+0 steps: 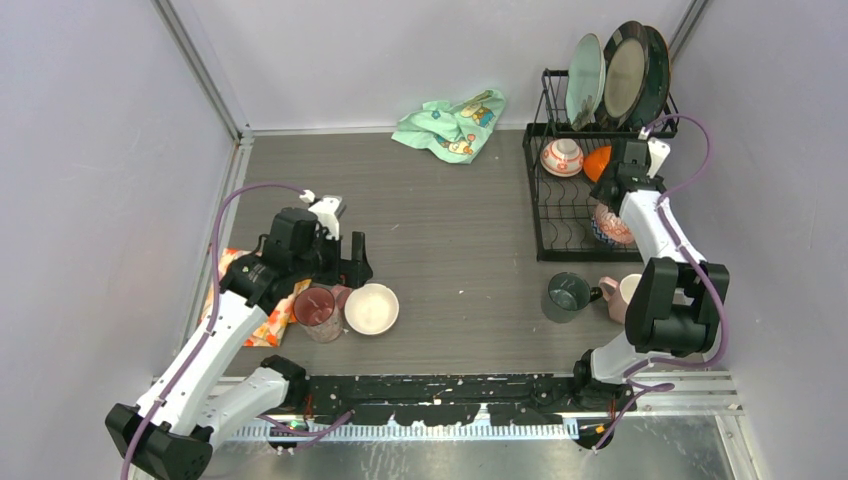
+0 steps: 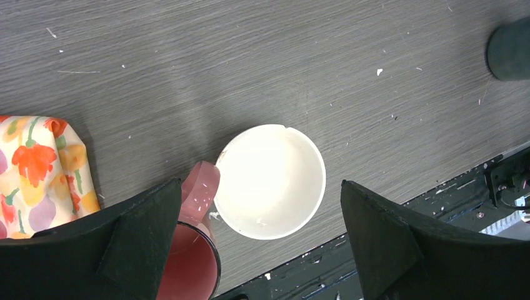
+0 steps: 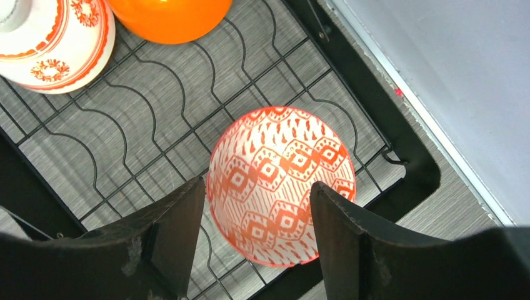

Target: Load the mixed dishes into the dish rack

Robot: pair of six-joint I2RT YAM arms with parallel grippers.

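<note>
My right gripper hangs part open over a red-patterned bowl (image 3: 278,175) in the lower tier of the black rack (image 1: 545,250). An orange bowl (image 3: 169,15) and a red-rimmed white bowl (image 1: 562,157) sit farther back in that tier. Plates (image 1: 585,80) stand in the upper tier. My left gripper is open above a white dish (image 1: 371,310) and a pink glass mug (image 1: 318,312), holding neither. A dark green mug (image 1: 568,298) and a pink mug (image 1: 620,308) stand in front of the rack.
A floral cloth (image 2: 44,175) lies under the left arm. A green cloth (image 1: 450,130) lies at the back wall. The middle of the table is clear. A wall is close to the rack's right side.
</note>
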